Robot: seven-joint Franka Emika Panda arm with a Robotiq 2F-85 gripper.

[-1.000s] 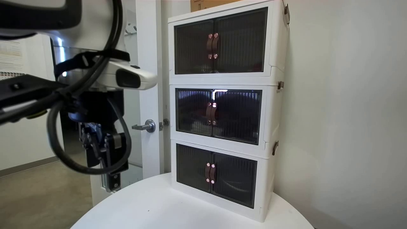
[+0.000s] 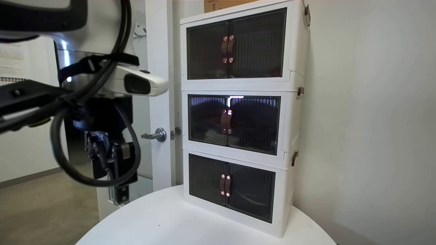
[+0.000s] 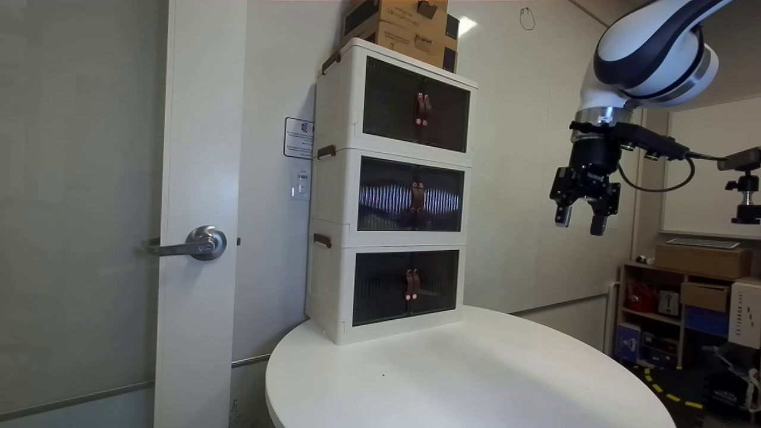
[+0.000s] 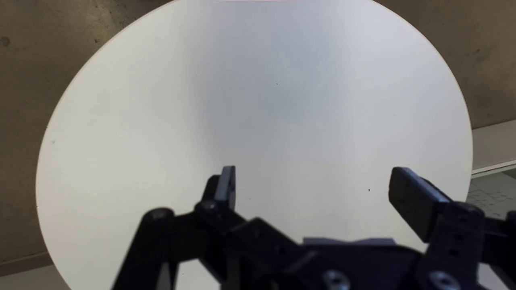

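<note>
My gripper point(image 3: 580, 222) hangs pointing down above the right side of the round white table, well clear of the surface. Its two fingers are spread wide, and in the wrist view only bare tabletop shows between the fingertips. Three white stacked cabinets stand on the table, apart from the gripper: a top one point(image 3: 417, 101), a middle one point(image 3: 410, 192) and a bottom one point(image 3: 405, 286). Each has dark ribbed double doors, all closed, with paired brown strap handles point(image 2: 226, 185) at the middle. What the cabinets contain is too dark to make out.
The white table point(image 3: 456, 378) is bare apart from the cabinets. Cardboard boxes point(image 3: 410, 32) rest on top of the stack. A door with a lever handle point(image 3: 200, 244) is to the left in exterior view 2; shelves point(image 3: 653, 314) stand far right.
</note>
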